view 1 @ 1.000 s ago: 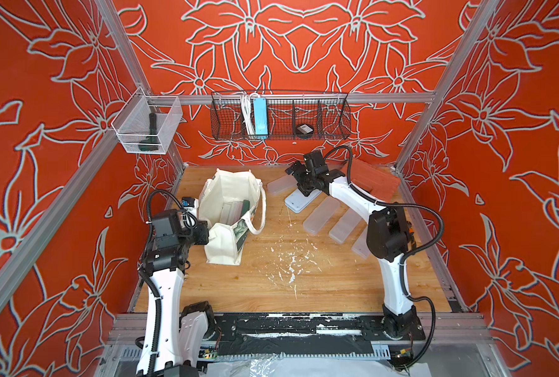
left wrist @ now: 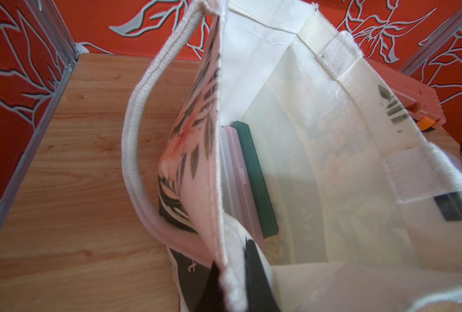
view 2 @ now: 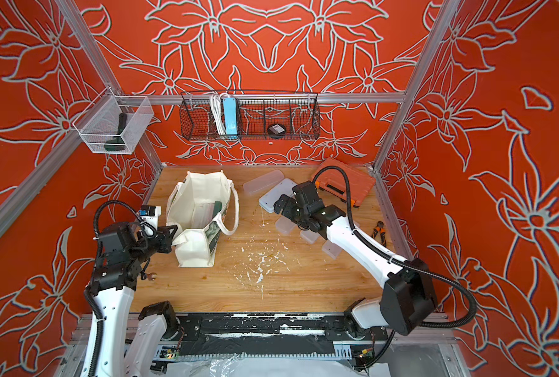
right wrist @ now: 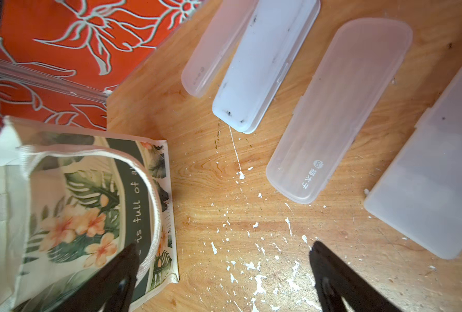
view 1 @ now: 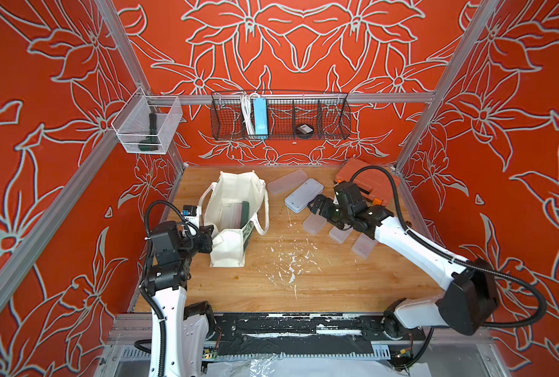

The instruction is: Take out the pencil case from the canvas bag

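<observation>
The cream canvas bag (view 1: 226,245) stands open at left of centre. Inside, the left wrist view shows several slim cases: a dark green pencil case (left wrist: 257,182), a pink one (left wrist: 238,156) and a pale one beside them. My left gripper is shut on the bag's near left rim, the fabric between its fingers. My right gripper hangs open and empty above the table, right of the bag; the right wrist view shows the bag's printed side and handle.
Loose translucent cases (right wrist: 335,104) and a blue case (right wrist: 262,62) lie right of the bag. An orange toolbox (view 2: 355,179) is at back right, pliers (view 2: 380,232) at the right edge. The front middle is clear. A wire basket (view 1: 279,135) hangs behind.
My right arm has swung from the back toward the front right, its gripper now lower in view. My left gripper and the bag have shifted slightly toward the front.
</observation>
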